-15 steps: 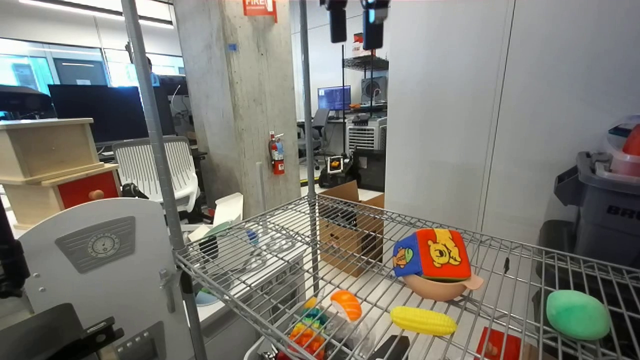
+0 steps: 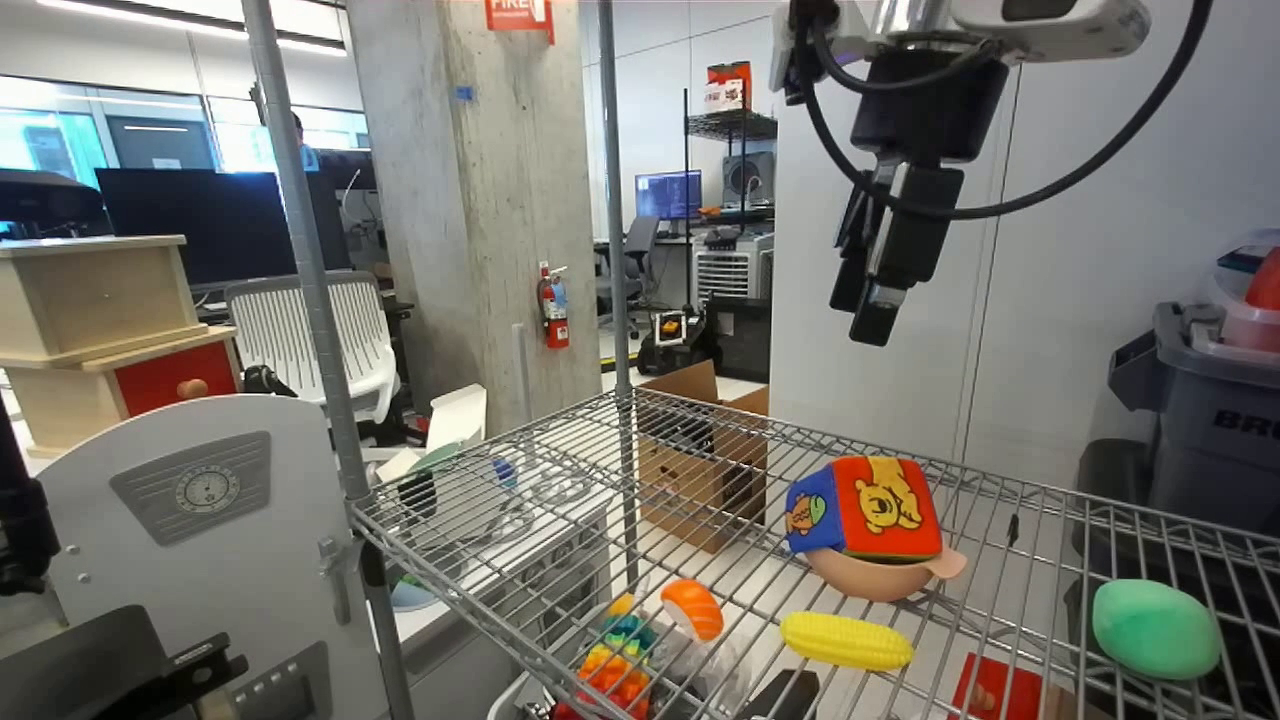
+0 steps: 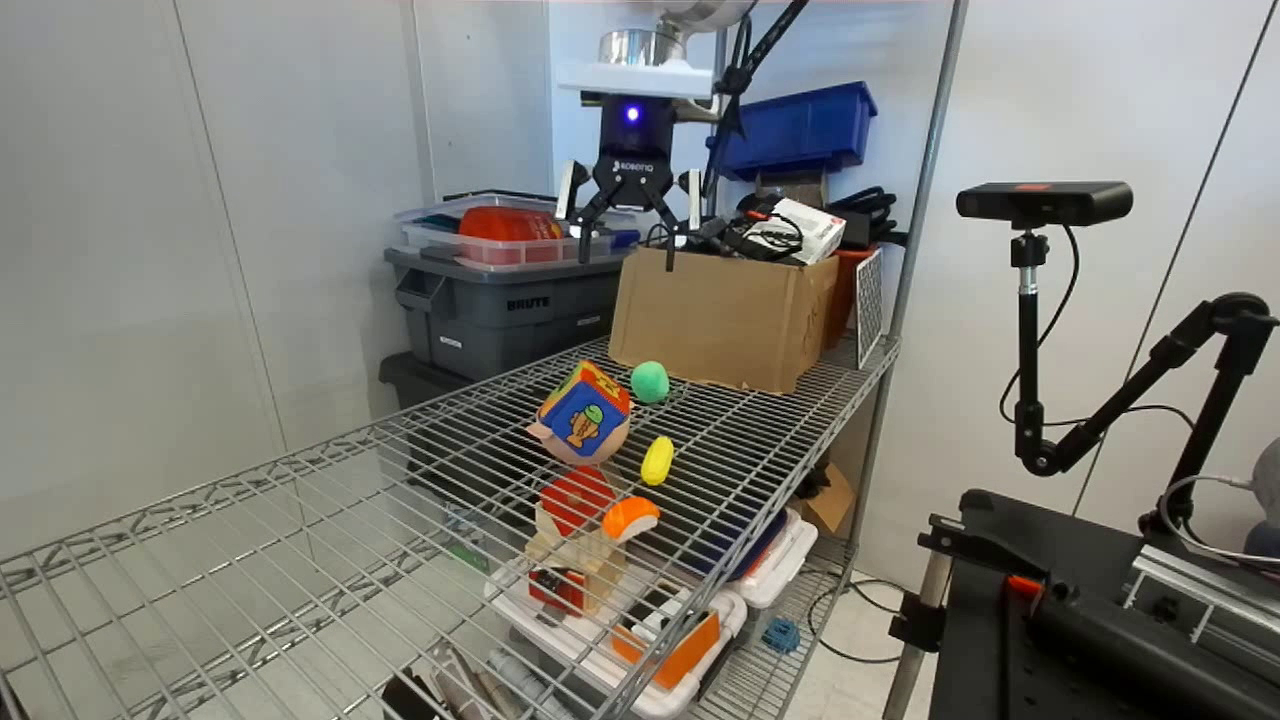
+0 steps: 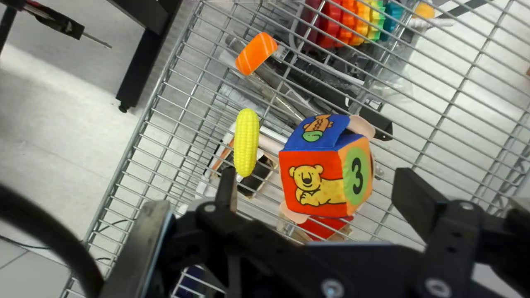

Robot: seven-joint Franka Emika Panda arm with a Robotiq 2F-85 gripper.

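High above the wire shelf [image 3: 360, 516] hangs my gripper [image 3: 627, 257], its fingers wide apart with only air between them. A soft cloth cube [image 2: 889, 506] with a bear and a number on its faces rests tilted in a pinkish bowl [image 2: 873, 576]. In the wrist view the cube [image 4: 318, 171] appears beyond the gap between my fingers, the yellow corn [image 4: 246, 141] to its left. An orange sushi piece [image 4: 256, 53] lies farther up in that view. The green rounded toy [image 2: 1154, 629] sits apart, at the right in exterior view 1.
A cardboard box [image 3: 702, 318] full of gear stands at the shelf's end, beside grey bins [image 3: 504, 312]. Upright posts [image 2: 314, 264] rise at the shelf's corners. Much of the shelf left of the cube in exterior view 2 is bare.
In exterior view 1 my gripper has come lower and to the right, from the top edge to above the cube's side of the shelf. The toys have not moved.
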